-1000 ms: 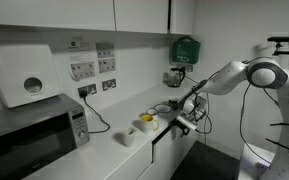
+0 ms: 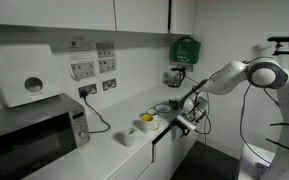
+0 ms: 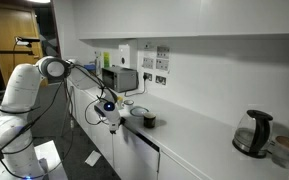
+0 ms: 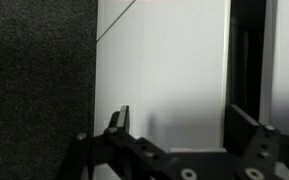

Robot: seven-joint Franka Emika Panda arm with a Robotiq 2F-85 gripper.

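My gripper is low in the wrist view, its two fingers set wide apart. A white cabinet panel [image 4: 169,70] fills the space between and beyond them. The right finger [image 4: 242,127] overlaps the dark gap [image 4: 248,60] along the panel's right side; whether it touches the panel's edge, I cannot tell. The left finger [image 4: 118,119] shows against the panel's left part. From outside, the arm [image 2: 224,78] reaches down to the cabinet fronts below the worktop, its gripper [image 3: 112,124] small and close to them.
On the worktop [image 3: 199,137] stand a dark pot [image 3: 150,121], a plate [image 3: 139,111], a kettle [image 3: 252,133] and, nearer the microwave [image 2: 29,137], a yellow-and-white container [image 2: 148,122]. Dark floor [image 4: 39,80] lies open left of the panel.
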